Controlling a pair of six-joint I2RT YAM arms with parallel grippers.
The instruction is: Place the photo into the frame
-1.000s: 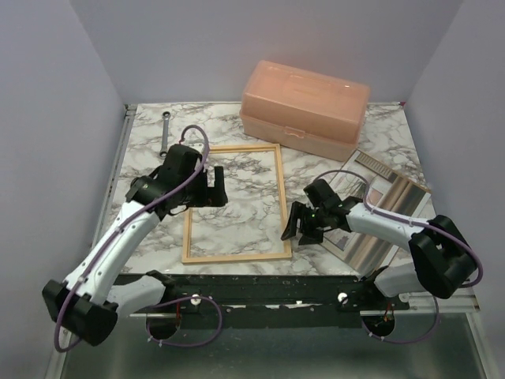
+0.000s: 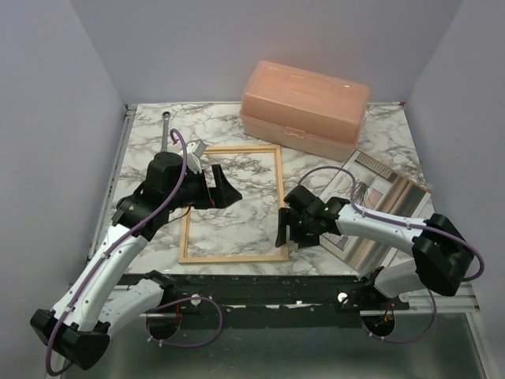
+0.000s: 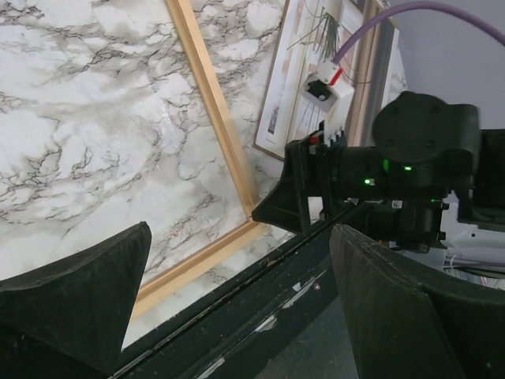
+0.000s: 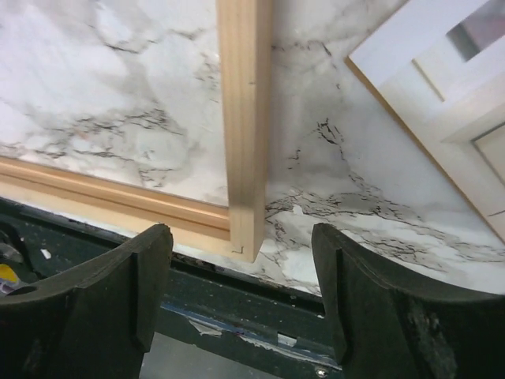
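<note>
A pale wooden frame [image 2: 282, 181] lies flat on the marble table, only marble showing inside it. To its right lies a picture-like panel [image 2: 369, 189] with plant sprigs on it, which I take for the photo. My left gripper [image 2: 224, 186] hangs open above the frame's interior, nothing between its fingers. At the frame's near right corner is my right gripper [image 2: 286, 242]; in the right wrist view its fingers [image 4: 130, 292] stand apart on either side of the corner [image 4: 246, 229], with visible gaps.
Behind the frame stands a closed orange box [image 2: 304, 103]. A wrench [image 2: 166, 130] lies at the back left, partly behind the left arm. Brown and grey strips [image 2: 387, 229] border the panel on the right. The table's dark front edge [image 2: 237, 286] runs close to the frame.
My right gripper moved left to the frame's corner, narrowed there, and has since widened. The frame shifted slightly left. My left gripper moved a little right and appears higher.
</note>
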